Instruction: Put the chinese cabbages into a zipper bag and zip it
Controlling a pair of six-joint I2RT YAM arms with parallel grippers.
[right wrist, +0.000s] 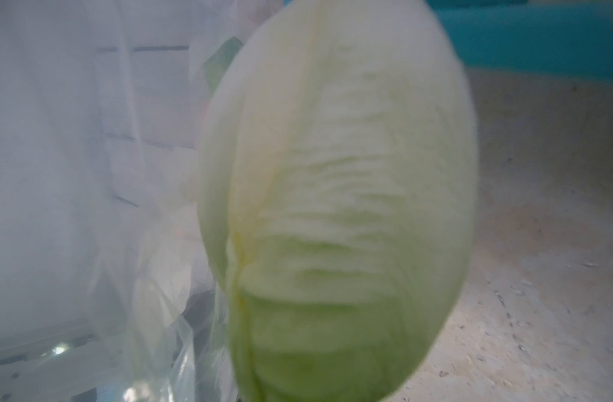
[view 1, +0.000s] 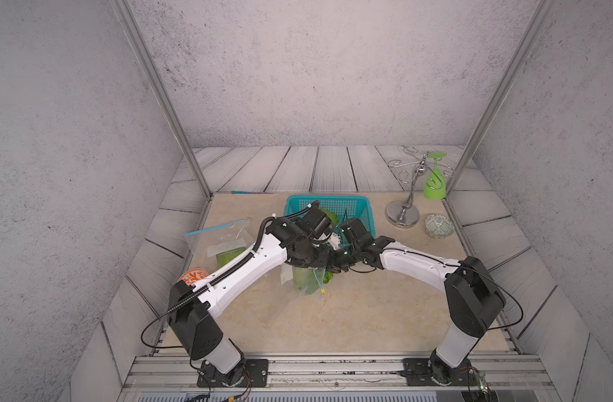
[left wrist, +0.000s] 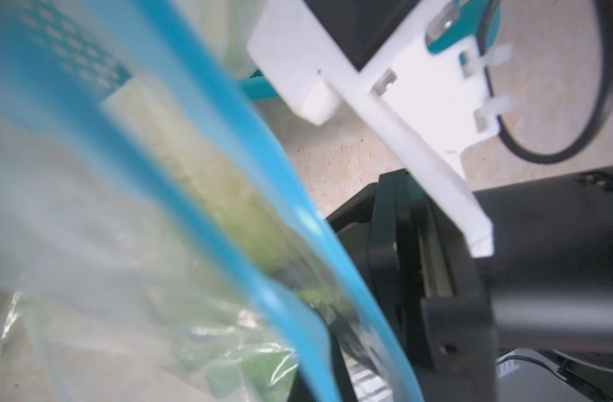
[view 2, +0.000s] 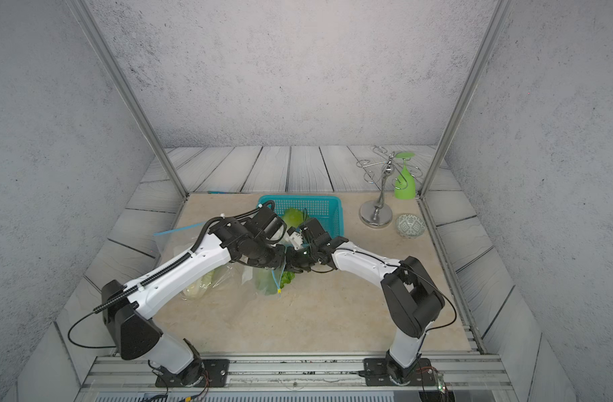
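Note:
In the right wrist view a pale green chinese cabbage (right wrist: pixel 346 201) fills the middle, and my right gripper (view 1: pixel 339 260) is shut on it. The clear zipper bag (view 1: pixel 305 281) with blue zip strips hangs from my left gripper (view 1: pixel 324 258), which is shut on its edge. The strips stand apart in the left wrist view, and the cabbage (left wrist: pixel 212 181) shows at the bag's mouth; how far inside it is, I cannot tell. Another cabbage (view 2: pixel 293 217) lies in the teal basket (view 2: pixel 327 211). Further left rests a second clear bag (view 1: pixel 216 234) with a cabbage inside (view 2: pixel 199 286).
A metal stand (view 1: pixel 402 213), a patterned bowl (view 1: pixel 439 225) and a green bottle (view 1: pixel 435 184) occupy the back right. An orange-white round item (view 1: pixel 194 275) lies at the left edge. Table in front and to the right is bare.

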